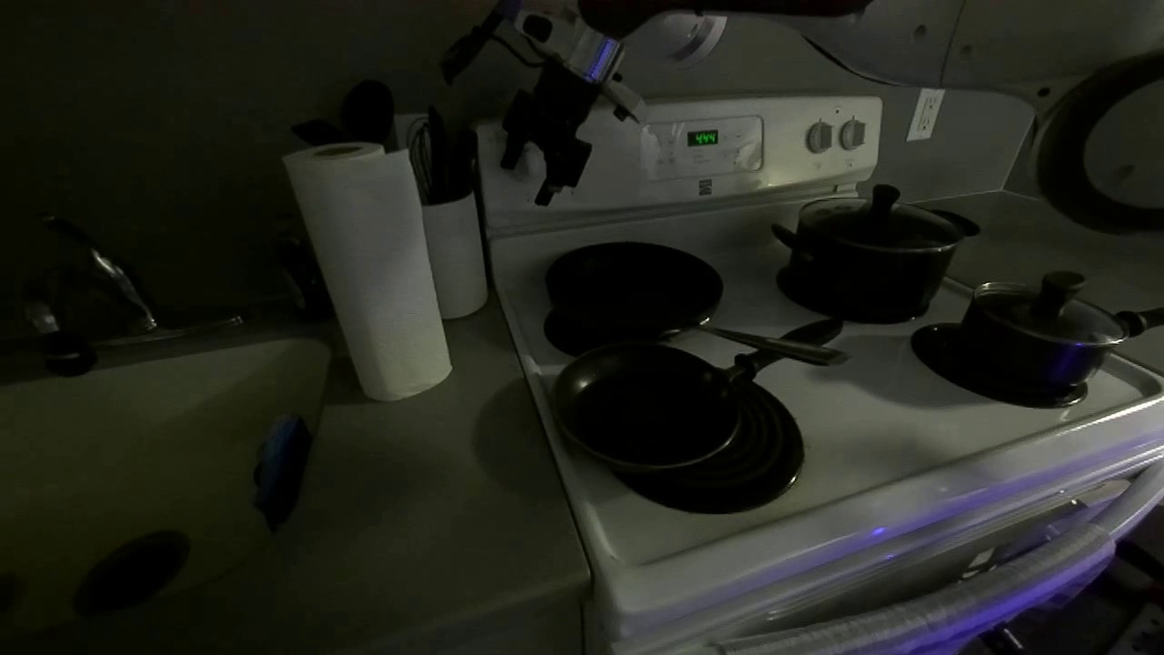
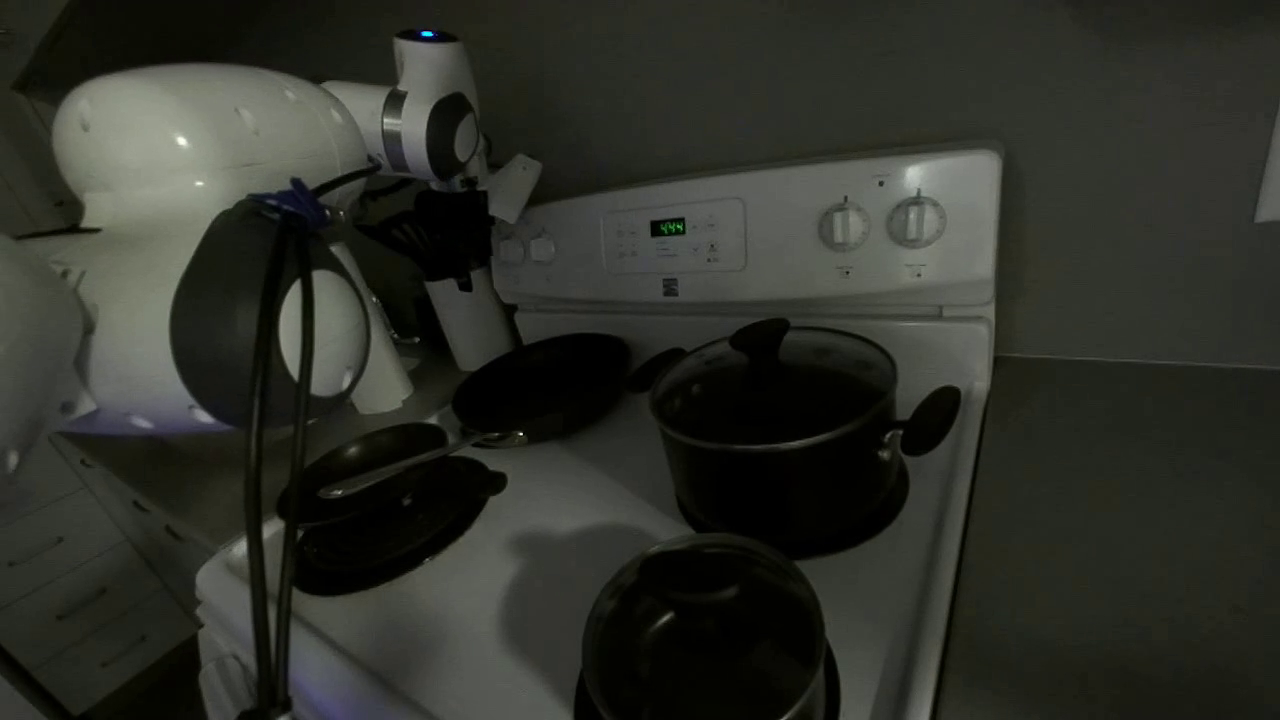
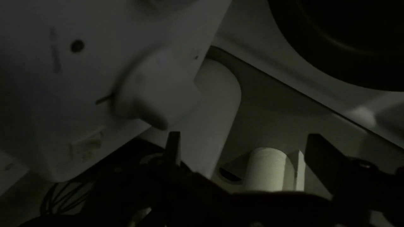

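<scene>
My gripper (image 1: 526, 181) hangs in front of the left end of the stove's back panel (image 1: 611, 186). Its dark fingers stand wide apart in the wrist view, with nothing held between them. A white stove knob (image 3: 157, 89) shows large there, left of and above the gap between the fingertips. In exterior view 1 the gripper hides most of the left knobs. From exterior view 2, two left knobs can be seen just right of the dark gripper body.
A utensil holder (image 1: 455, 256) and a paper towel roll (image 1: 371, 273) stand left of the stove. On the burners are two pans, the front one (image 1: 649, 404) beside a back one (image 1: 633, 286), a large pot (image 1: 873, 262) and a small pot (image 1: 1037, 338).
</scene>
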